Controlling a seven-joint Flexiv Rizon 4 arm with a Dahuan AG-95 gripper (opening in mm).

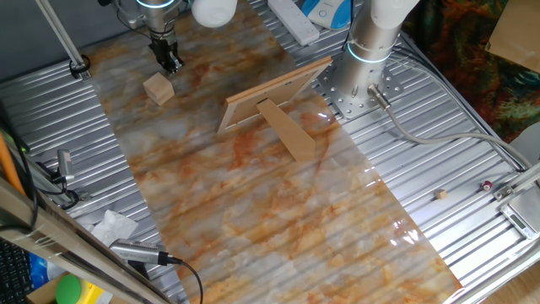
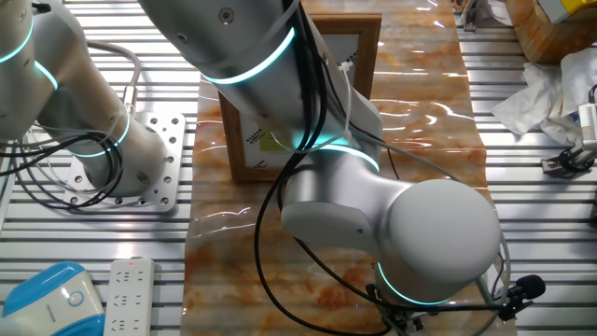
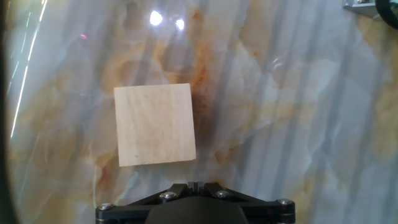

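A pale wooden cube rests on the marbled sheet, toward its far left part in exterior view 1. Just behind the cube, apart from it, my gripper points down. In the wrist view the cube lies ahead and a little left of the gripper, whose fingertips meet with nothing visible between them. A wooden picture frame stands tilted on its back leg. My arm covers much of the frame in exterior view 2, where the cube is not visible.
The robot's base stands right of the picture frame. A power strip and a blue-white device lie at the back. Crumpled tissue and a camera sit at the left edge. Much of the sheet's near part is bare.
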